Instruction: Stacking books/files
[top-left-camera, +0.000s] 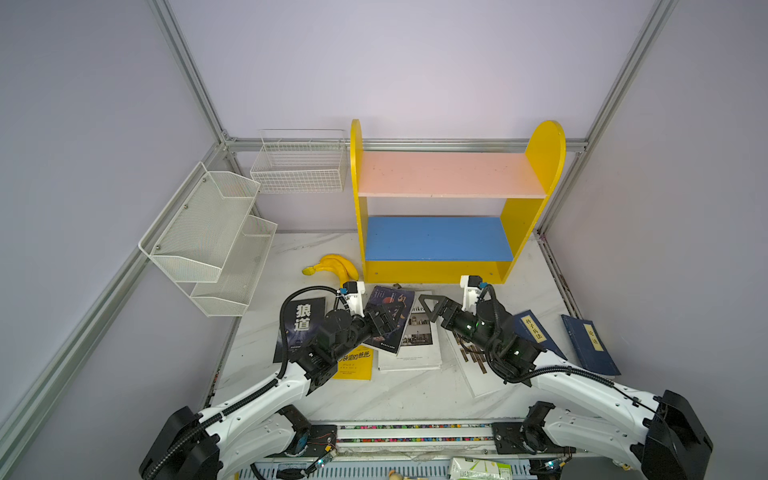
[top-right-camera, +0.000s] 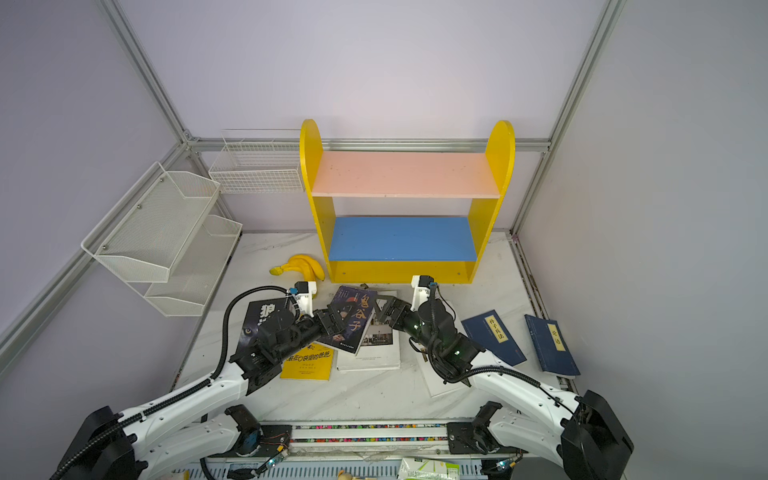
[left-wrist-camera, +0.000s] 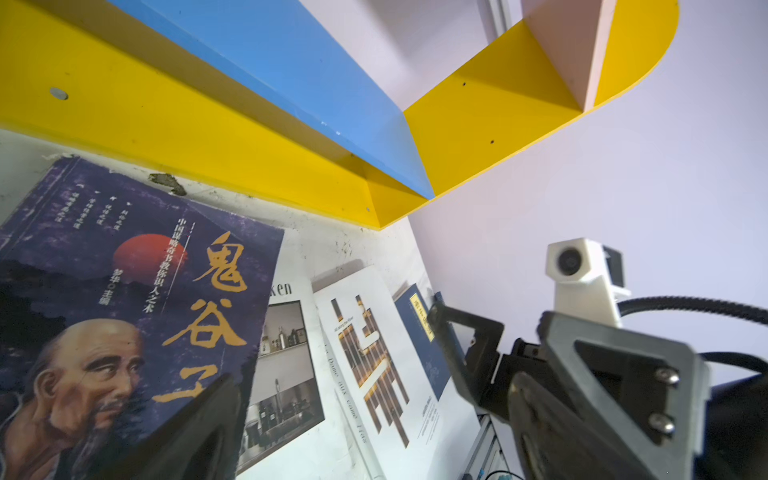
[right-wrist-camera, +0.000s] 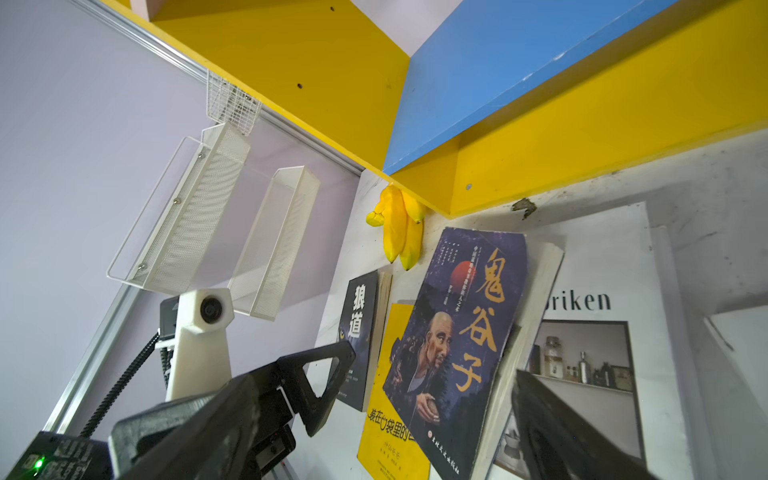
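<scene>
The purple book with gold characters (right-wrist-camera: 460, 336) lies tilted over a white book with a shelf photo (right-wrist-camera: 592, 360) and a yellow book (right-wrist-camera: 392, 440). My left gripper (top-left-camera: 384, 313) hovers over the purple book, open, nothing in it. Above the white book is my right gripper (top-left-camera: 434, 305), also open and empty. A black book with white characters (top-left-camera: 302, 320) lies at the left. Toward the right are a white book with brown stripes (left-wrist-camera: 380, 352) and two navy books, one nearer (top-right-camera: 494, 336) and one at the edge (top-right-camera: 552, 345). Behind stands the yellow shelf unit (top-left-camera: 436, 272).
Bananas (top-left-camera: 332, 265) lie beside the shelf's left foot. White mesh racks (top-left-camera: 212, 232) hang on the left wall, with a wire basket (top-left-camera: 300, 169) at the back. Both the pink tier (top-left-camera: 448, 174) and blue tier (top-left-camera: 436, 238) are empty.
</scene>
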